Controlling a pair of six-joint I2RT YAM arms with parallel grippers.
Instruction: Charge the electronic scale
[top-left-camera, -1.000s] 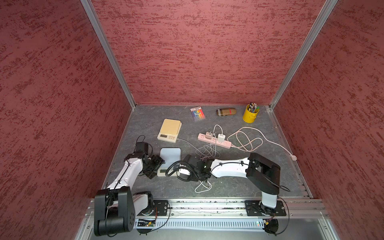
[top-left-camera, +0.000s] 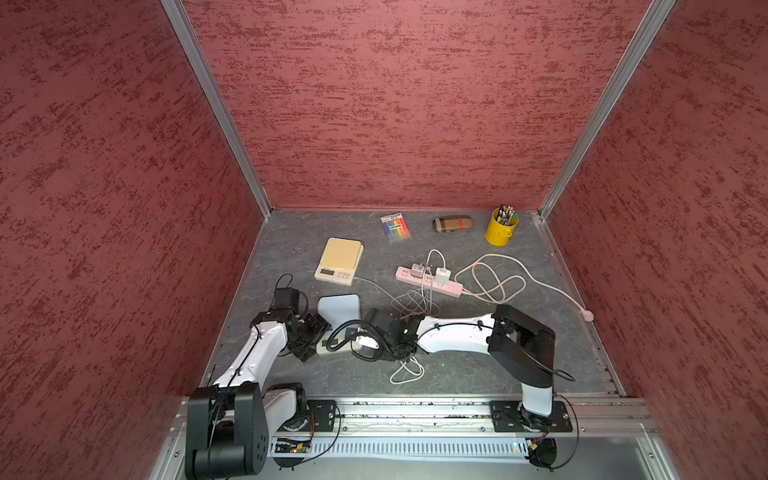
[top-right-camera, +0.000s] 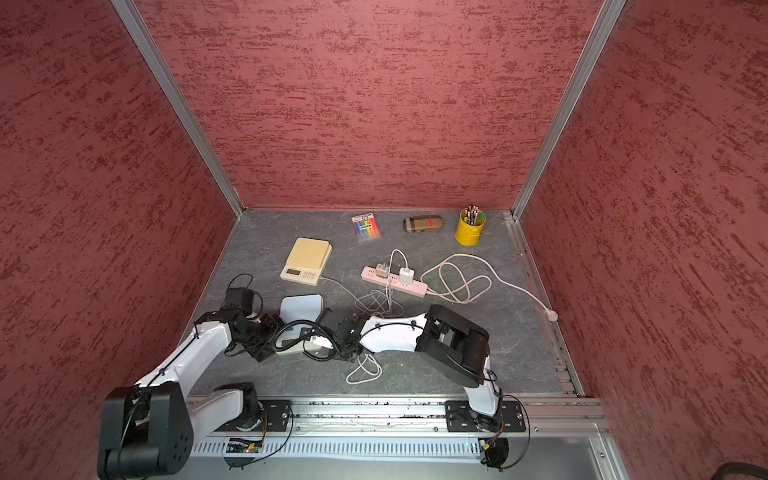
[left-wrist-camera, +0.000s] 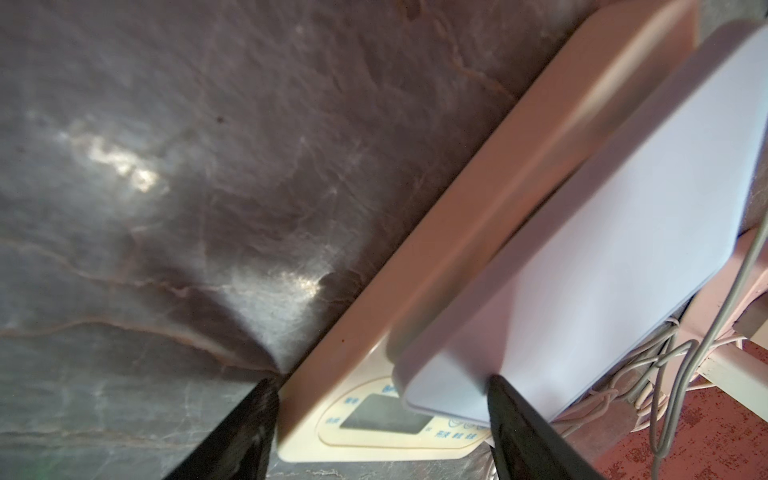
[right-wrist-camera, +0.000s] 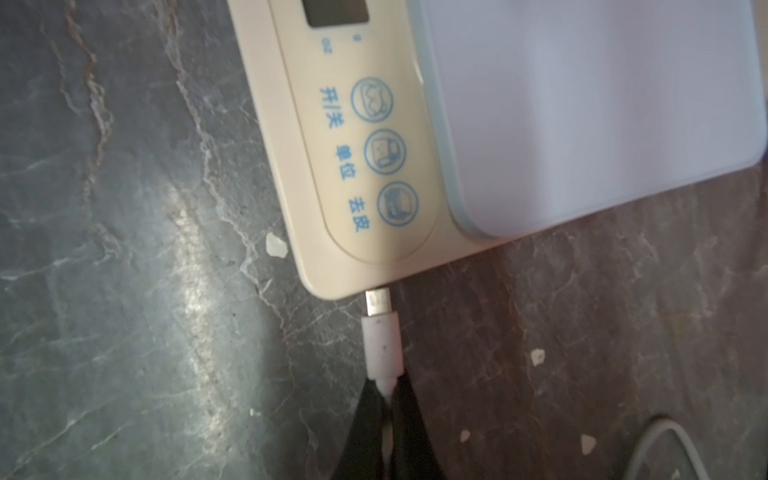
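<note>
The electronic scale with a pale blue-white plate (left-wrist-camera: 592, 240) and a cream body (right-wrist-camera: 272, 144) lies near the table's front left. In the left wrist view my left gripper straddles its display end, fingers part open, one finger close to the body's corner and the other by the plate. My right gripper is shut on the white charging cable, just behind its plug (right-wrist-camera: 382, 344). The plug's metal tip shows at the scale's side edge, lined up toward it. Whether the tip's end has entered a port is hidden.
A second, yellowish scale (top-left-camera: 339, 260) with a cable stands farther back. A pink power strip (top-left-camera: 429, 281) with chargers and tangled cables lies mid-table. Colored pens (top-left-camera: 395, 227), a brown case (top-left-camera: 453, 224) and a yellow pen bucket (top-left-camera: 499, 232) are along the back.
My left arm has shifted slightly toward the front, and the scale has turned a little.
</note>
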